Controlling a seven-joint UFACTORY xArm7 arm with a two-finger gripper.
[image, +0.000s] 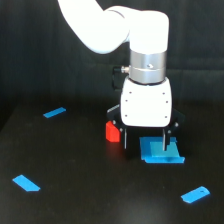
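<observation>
At the centre right, the white arm reaches down with its gripper (146, 138) over the dark table. Its two dark fingers (125, 138) stand well apart, one at each side of the hand, so it looks open. No object shows between them. A red block (112, 132) sits just left of the gripper, partly hidden behind it. Close to the right finger lies a blue square (161, 155) with a lighter blue patch on it, its far part covered by the hand. How high the fingertips are above the table I cannot tell.
Blue tape strips mark the table: one at the back left (55, 112), another at the front left (26, 183), a third at the front right (195, 195). The dark table (95, 185) is otherwise bare across the front and left.
</observation>
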